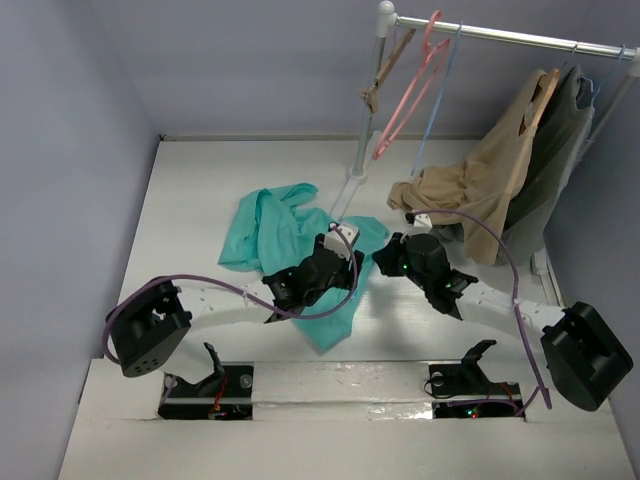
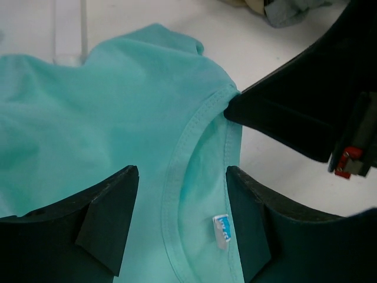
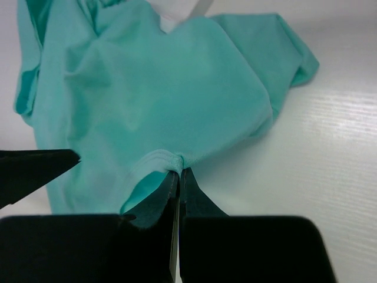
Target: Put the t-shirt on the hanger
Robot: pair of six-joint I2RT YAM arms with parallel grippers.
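Note:
A teal t-shirt (image 1: 265, 230) lies spread and partly folded on the white table, below the rack's left post. My right gripper is shut on the shirt's stitched neckline edge, pinching a bit of the cloth between its fingertips. Over the shirt, my left gripper stands open, with the collar band and a small label (image 2: 222, 230) showing below its fingers. In the top view the left gripper (image 1: 352, 258) hides part of the cloth. A pink hanger (image 1: 410, 90) and a blue hanger (image 1: 437, 95) hang empty from the rail.
The rack's metal rail (image 1: 510, 35) runs across the back right. A tan garment (image 1: 485, 170) and a dark grey-green garment (image 1: 548, 160) hang there, the tan one reaching the table. A wooden hanger (image 1: 388, 70) hangs at the left post. The table's left side is clear.

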